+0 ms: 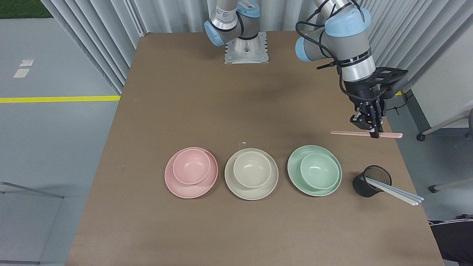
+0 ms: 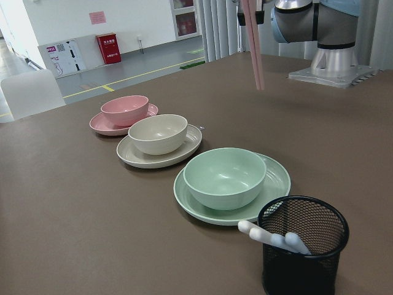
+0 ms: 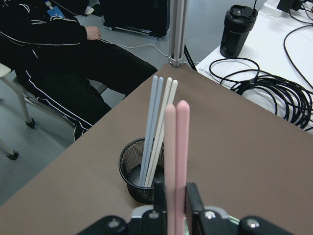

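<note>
My gripper hangs over the table's right edge, behind the green bowl, shut on a pair of pink chopsticks, which also show between the fingers in the wrist view and high up in the left view. A black mesh cup with blue and white chopsticks stands at the front right. To its left, in a row, sit a green bowl on a green plate, a cream bowl on a cream plate and a pink bowl on a pink plate.
My arm's base stands at the back of the table. The left and front of the table are otherwise clear. In the wrist view, a seated person and a white desk with coiled cables lie beyond the edge.
</note>
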